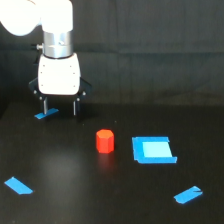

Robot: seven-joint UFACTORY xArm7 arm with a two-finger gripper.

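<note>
At the upper left my gripper [60,105] hangs from the white arm, its fingers spread apart with nothing visible between them. It is open, well above and left of a red block [105,141] in the image. The small block rests alone on the dark table, near the middle of the view. To its right lies a pale square [155,150] framed by blue tape [137,152]. No contact shows between my gripper and the block.
Blue tape strips mark the table at the lower left [18,186], the lower right [188,195] and near the arm [46,114]. Dark curtain [150,55] closes off the back. Bare table surrounds the block.
</note>
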